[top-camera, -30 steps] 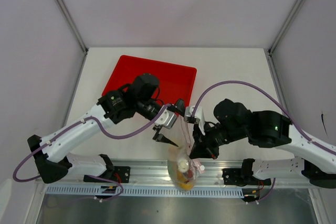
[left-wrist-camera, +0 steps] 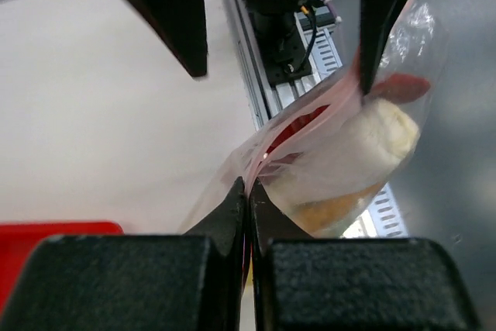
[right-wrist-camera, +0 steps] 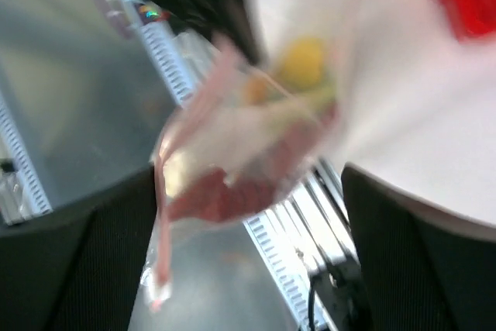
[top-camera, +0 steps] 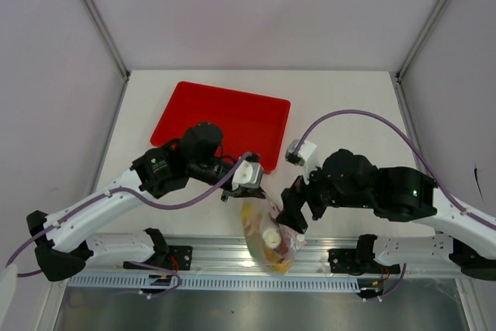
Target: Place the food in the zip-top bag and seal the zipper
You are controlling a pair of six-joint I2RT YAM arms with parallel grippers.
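A clear zip-top bag (top-camera: 271, 242) with pink zipper, holding yellow, white and red food, hangs over the table's front edge; in the left wrist view it (left-wrist-camera: 341, 160) runs up to my left gripper, which is shut on its pink edge. My right gripper (top-camera: 293, 205) is at the bag's right side; in the right wrist view its fingers stand open around the blurred bag (right-wrist-camera: 232, 153), pink strip near one finger.
A red tray (top-camera: 221, 102) sits at the back left. The white table (top-camera: 341, 98) is clear at right. A metal rail runs along the front edge.
My left gripper has moved down and left with the bag top. My right gripper has shifted slightly right, and the bag has swung with them.
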